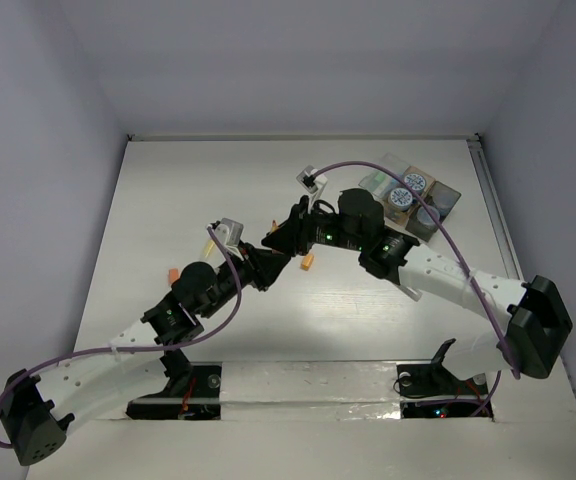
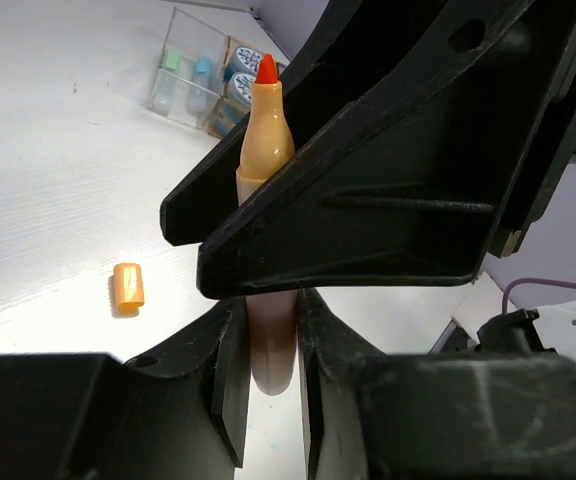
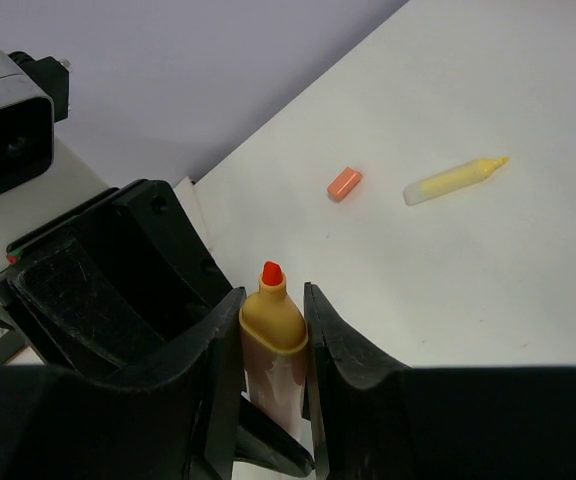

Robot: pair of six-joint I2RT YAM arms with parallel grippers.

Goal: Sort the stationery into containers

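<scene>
An orange-tipped marker (image 2: 273,350) stands upright, held by both grippers: my left gripper is shut on its lower part, and my right gripper is shut on it higher up, just below the tip. The two grippers meet over the middle of the table in the top view. An orange cap (image 2: 128,288) lies on the table. A yellow marker (image 3: 453,180) and a red-orange cap (image 3: 344,184) lie on the left side. A divided container (image 2: 183,75) with stationery and round tins stands at the back right.
The white table (image 1: 178,175) is clear at the back left and along the front middle. Walls surround it at the back and both sides.
</scene>
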